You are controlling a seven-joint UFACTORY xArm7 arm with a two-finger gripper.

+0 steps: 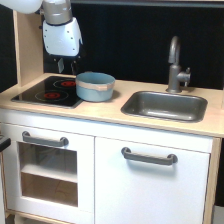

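Observation:
The robot's white arm (62, 36) hangs over the left end of a toy kitchen, with its black gripper (62, 66) above the stovetop; its fingers are too small and dark to tell open from shut. A grey-blue pot (95, 90) sits on the counter at the right of the black stovetop (38, 92), just right and below of the gripper.
A steel sink (150, 106) with a faucet (175, 65) fills the counter's right. White cabinets (150, 185) with grey handles stand below, the left one with a window. The counter (110, 122) has a clear front strip.

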